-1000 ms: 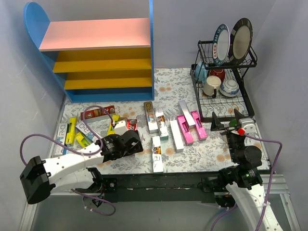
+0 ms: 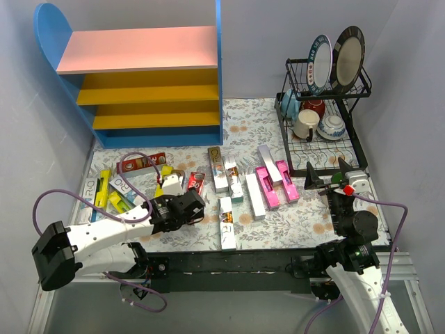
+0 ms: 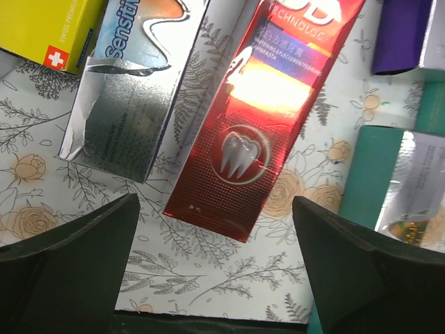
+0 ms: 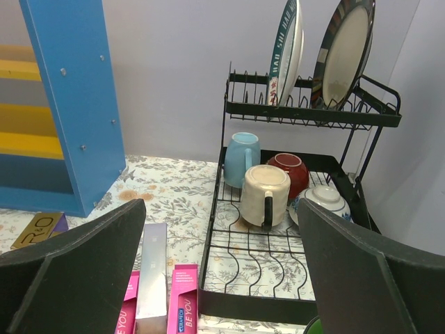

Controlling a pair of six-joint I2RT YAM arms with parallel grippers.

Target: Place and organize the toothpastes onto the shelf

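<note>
Toothpaste boxes of many colours lie across the floral counter below the blue shelf unit, whose yellow boards are bare. My left gripper hangs open over the near end of a red box printed with a tooth, its fingers either side of it. Beside it lie a silver Sensitive box and a green-ended box. In the top view the arm partly hides these. My right gripper stands open at the right edge, nothing between its fingers, facing the rack.
A black dish rack with plates, mugs and a bowl stands at the back right. Pink boxes and white boxes lie left of it. A little bare counter shows between shelf and rack.
My left gripper has shifted slightly, uncovering more of the red box in the top view. The right arm has not moved.
</note>
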